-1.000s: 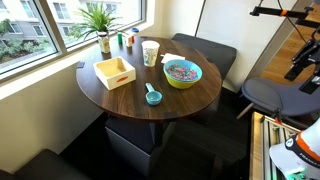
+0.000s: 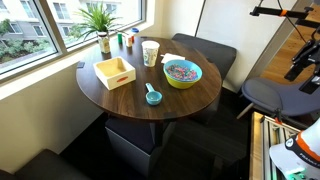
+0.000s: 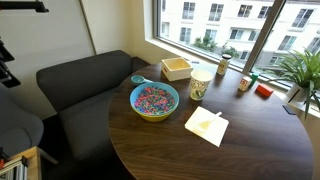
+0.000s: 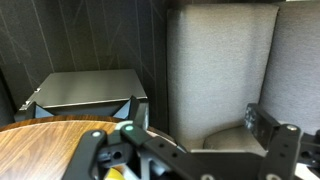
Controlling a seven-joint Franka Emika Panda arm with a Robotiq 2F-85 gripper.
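My gripper stands open in the wrist view, its two dark fingers wide apart and nothing between them. It is away from the objects on the round dark table [image 2: 110, 98]. On that table sits a blue-green and yellow bowl [image 3: 154, 115] full of small colourful pieces. A blue scoop [image 2: 153, 97] with a short handle lies in front of the bowl in exterior view 1. To its left is an open cream box [image 2: 115, 78]. A white patterned cup [image 3: 200, 86] stands upright behind them, close to a pale napkin [image 3: 207, 123] with something small on it.
Near the window stand a potted plant [image 2: 100, 20] and several small jars, one of them a brown jar [image 3: 244, 83]. Grey seats [image 3: 82, 92] surround the table. Much of the near tabletop in exterior view 2 is bare.
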